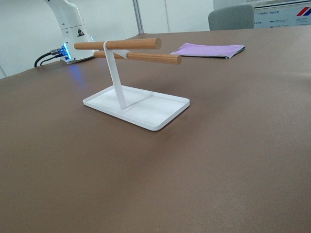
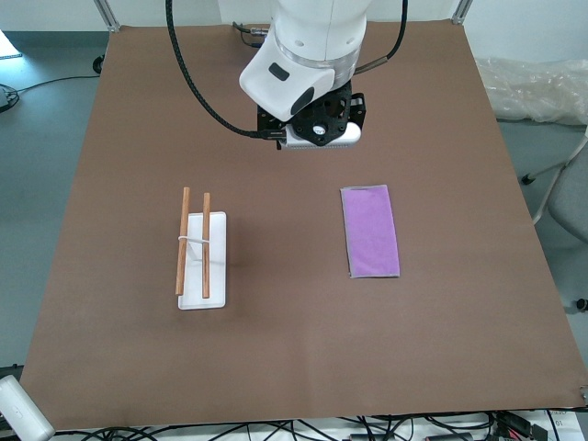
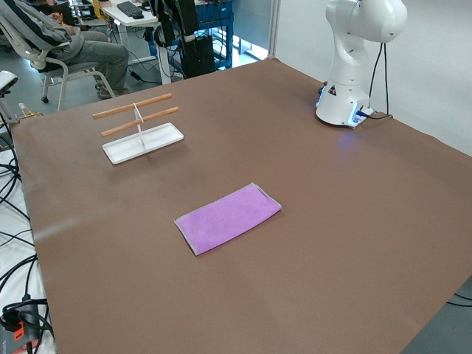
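Observation:
A white two-bar rack with wooden rods (image 2: pixel 207 248) stands on a white rectangular base on the brown table, left of centre in the left view; in the top view the rack (image 1: pixel 136 108) is close up. A folded lilac cloth with grey edging (image 2: pixel 370 231) lies flat to its right, also seen as the cloth (image 3: pixel 227 217) in the right view. The gripper (image 2: pixel 312 135) hangs under the white arm at the table's back, away from both; its fingers are mostly hidden beneath the housing, so its state is unclear.
The brown table (image 2: pixel 303 349) is otherwise clear, with wide free room around rack and cloth. Cables run along the front edge and from the arm. Beyond the table are chairs, a seated person and a desk.

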